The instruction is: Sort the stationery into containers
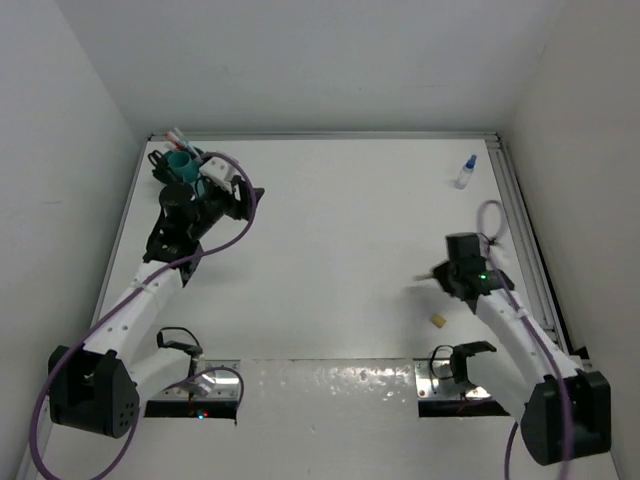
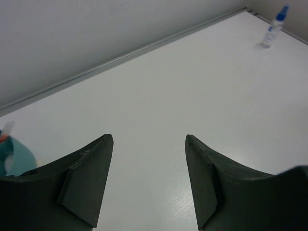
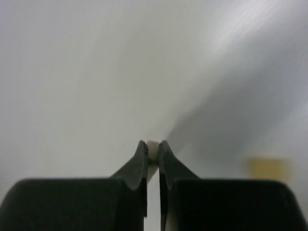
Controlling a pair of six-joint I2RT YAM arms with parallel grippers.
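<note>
Teal containers [image 1: 181, 167] holding pens stand at the back left, partly behind my left gripper [image 1: 248, 198]; a teal cup [image 2: 20, 159] also shows at the edge of the left wrist view. The left gripper's fingers stand apart with nothing between them. My right gripper is shut on a small pale, light-grey stick-like item [image 3: 153, 159], blurred, held above the white table at the right. A small yellow block [image 1: 437, 320] lies on the table just below it, blurred in the right wrist view. A clear bottle with a blue cap [image 1: 464, 172] stands at the back right.
The white table [image 1: 330, 230] is clear across its middle. Grey walls and metal rails border it on the sides and back. A purple cable runs along each arm.
</note>
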